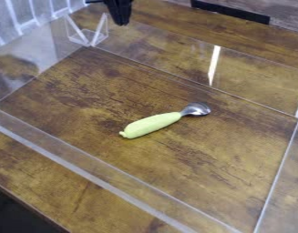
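Observation:
A spoon with a pale yellow-green handle (pixel 151 124) and a silver head lies on the wooden surface inside a clear acrylic enclosure, angled from lower left to upper right. My dark gripper (pixel 120 16) is at the top edge of the camera view, high above the back left of the enclosure and well apart from the spoon. Only its lower part shows, with nothing visible between its fingers; it looks shut.
Clear walls (pixel 93 177) ring the work area. A small clear bracket (pixel 87 35) stands at the back left corner. A white slatted rail (pixel 24 18) is at the upper left. The floor around the spoon is free.

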